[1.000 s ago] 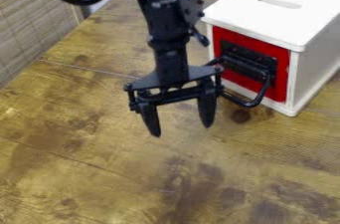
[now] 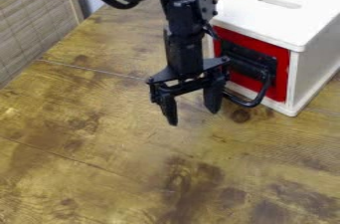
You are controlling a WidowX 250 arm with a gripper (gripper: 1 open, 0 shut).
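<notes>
My black gripper (image 2: 192,108) hangs over the wooden table, its two fingers apart with nothing visible between them. Just to its right stands a white box (image 2: 293,14) with a red front (image 2: 276,92). A black frame with a handle (image 2: 250,62) is on that red front, close beside the gripper and partly hidden behind the arm.
The wooden table (image 2: 106,158) is bare at the left and in the foreground. A tan padded panel (image 2: 34,39) borders it at the upper left, and a pale wall stands behind the box at the top right.
My gripper has risen slightly in the view and shifted a little to the right, toward the box. The box looks unchanged.
</notes>
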